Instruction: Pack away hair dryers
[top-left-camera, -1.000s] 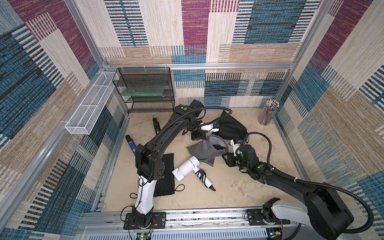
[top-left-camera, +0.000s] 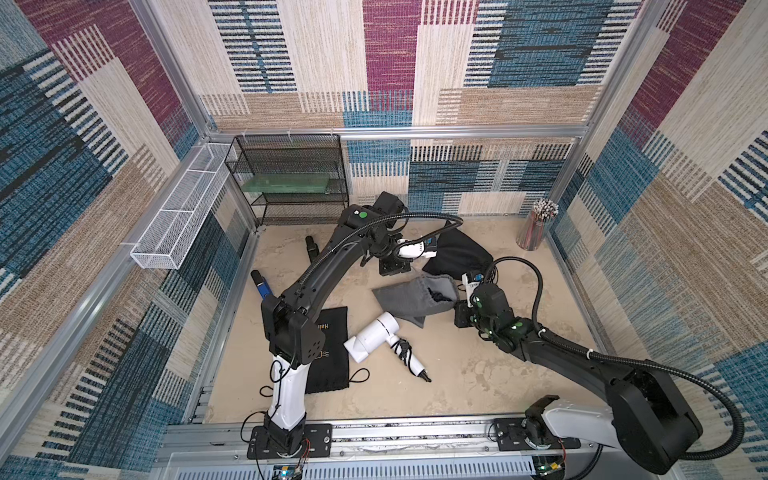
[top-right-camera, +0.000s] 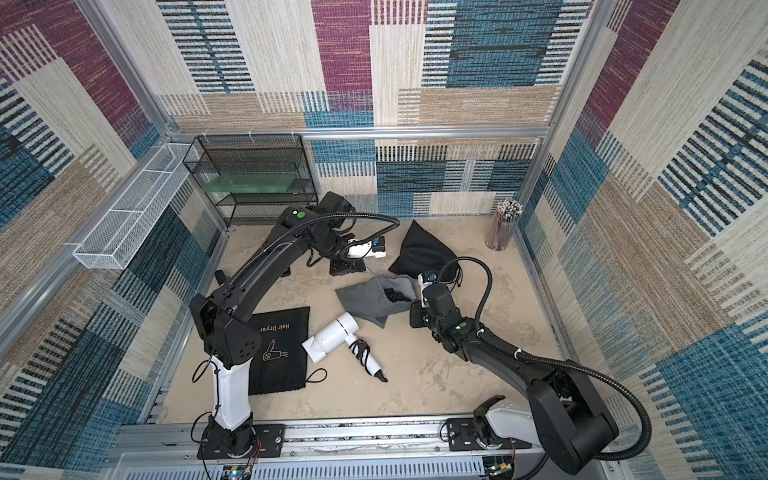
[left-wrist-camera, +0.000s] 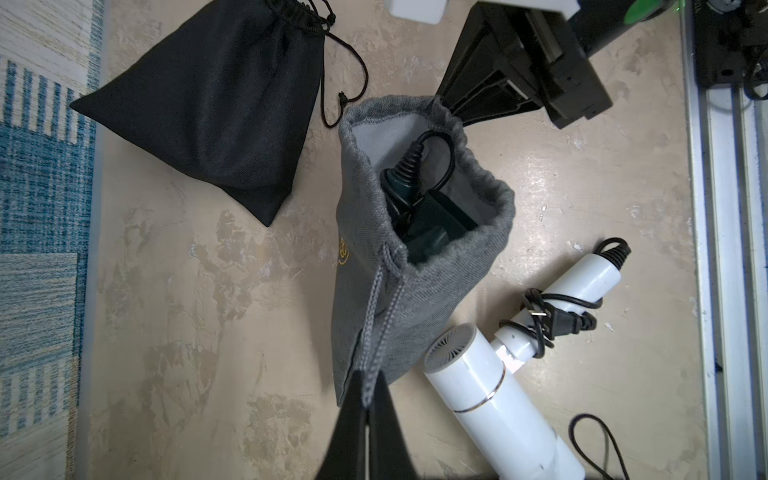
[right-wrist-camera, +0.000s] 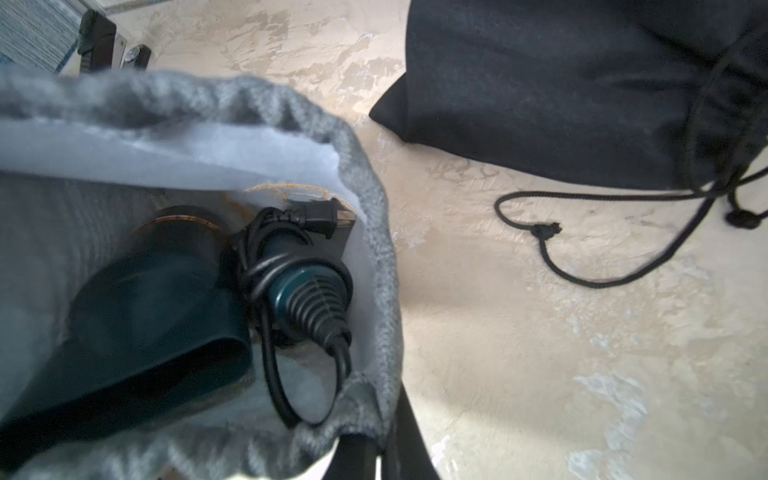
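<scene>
A grey drawstring bag lies mid-table, its mouth open around a dark green hair dryer and coiled cord. My left gripper is shut at the bag's drawstrings, which run taut to its fingertips. My right gripper is shut at the rim of the bag's mouth; whether cloth is between its fingers is hidden. A white hair dryer with wrapped cord lies in front. A black bag lies behind right, and a flat black "Hair Dryer" pouch at front left.
A wire shelf stands at back left, with a white wire basket on the left rail. A cup of sticks stands at back right. Dark and blue objects lie along the left. The right front table is clear.
My left gripper has risen slightly, and my right gripper has moved a little to the back right. The grey bag's mouth has shifted slightly.
</scene>
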